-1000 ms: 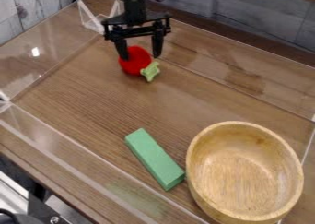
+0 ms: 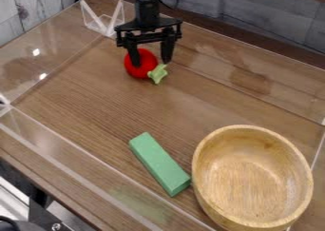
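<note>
My black gripper (image 2: 148, 37) is at the top centre of the camera view, over a red round object (image 2: 139, 64) with a green leafy top (image 2: 159, 72), perhaps a toy fruit or vegetable. Its fingers reach down on either side of the red object's upper part; whether they grip it I cannot tell.
A green block (image 2: 160, 163) lies at the lower middle. A large tan bowl (image 2: 250, 175) fills the lower right. The wooden table (image 2: 76, 111) is otherwise mostly clear. A clear plastic piece (image 2: 102, 18) stands at the back left.
The gripper and the red object have shifted slightly to the right. The green block and bowl have not moved.
</note>
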